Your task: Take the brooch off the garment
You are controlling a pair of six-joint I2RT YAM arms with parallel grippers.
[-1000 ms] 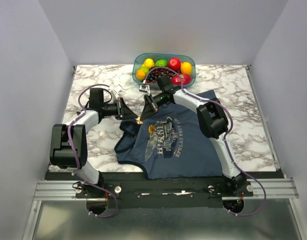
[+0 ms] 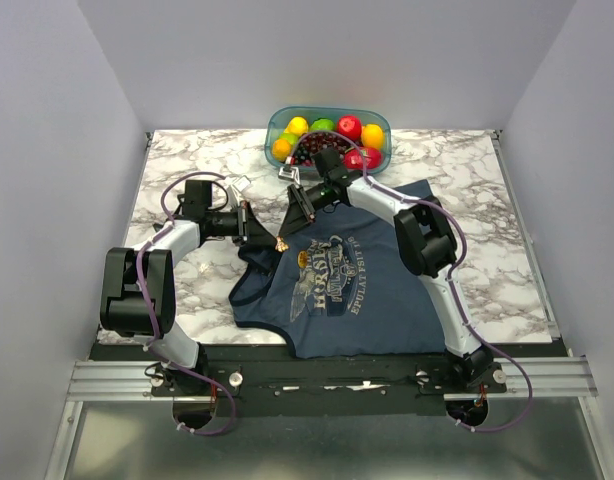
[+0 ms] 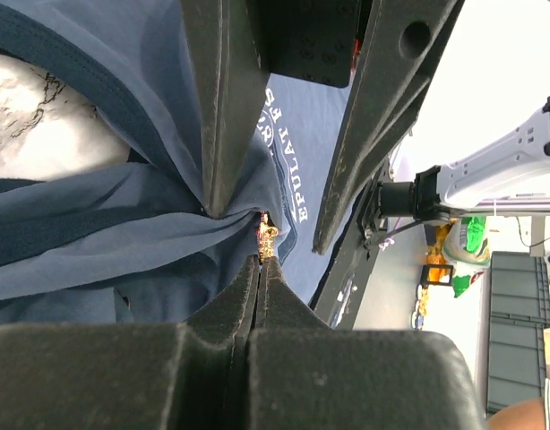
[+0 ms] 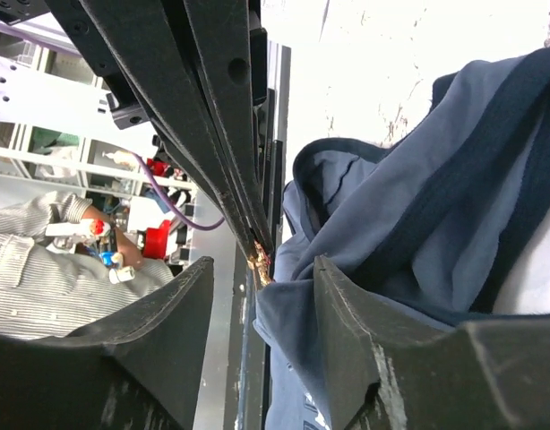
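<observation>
The small gold brooch (image 2: pixel 282 244) sits at the upper left of the dark blue garment (image 2: pixel 387 290). My left gripper is shut, its tips on the edge of the brooch (image 3: pixel 267 238). In the right wrist view, the brooch (image 4: pixel 260 265) shows at those left fingertips, close against a raised fold of cloth (image 4: pixel 288 309). My right gripper is partly open around the brooch and fold, one finger (image 4: pixel 329 287) against the cloth and the other clear of it. The brooch's fastening is hidden.
A second round gold piece (image 2: pixel 302 259) lies on the garment beside the printed lettering. The clear bin of fruit (image 2: pixel 387 150) stands at the back. Bare marble tabletop (image 2: pixel 497 250) is free on the right. Both arms come close together over the garment's left part.
My left gripper has shifted slightly toward the right and front, and the brooch has moved a little the same way. The right arm has barely moved.
</observation>
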